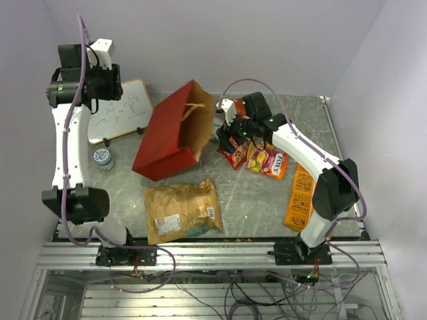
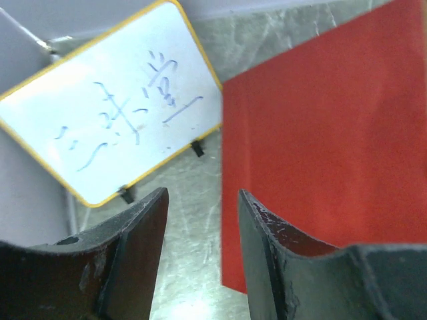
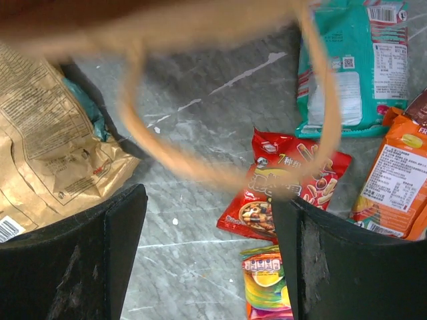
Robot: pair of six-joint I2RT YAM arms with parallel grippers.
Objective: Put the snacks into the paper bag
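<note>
The red paper bag (image 1: 163, 133) leans far over to the right, its brown opening turned toward my right arm. Its blurred handle (image 3: 177, 160) hangs across the right wrist view. Left of the bag, my left gripper stands open, nothing between its fingers. My right gripper is open and empty too, above the table near a red peanut pack (image 3: 248, 217). Other snacks are a teal pack (image 3: 380, 93), an orange pack (image 3: 392, 180), a fruit-print pack (image 1: 267, 162) and a long orange-yellow pack (image 1: 300, 200).
A whiteboard (image 2: 120, 100) stands at the back left, with a small round tin (image 1: 103, 158) in front of it. A large crumpled brown package (image 1: 180, 208) lies at the front. Bare table shows between it and the long orange-yellow pack.
</note>
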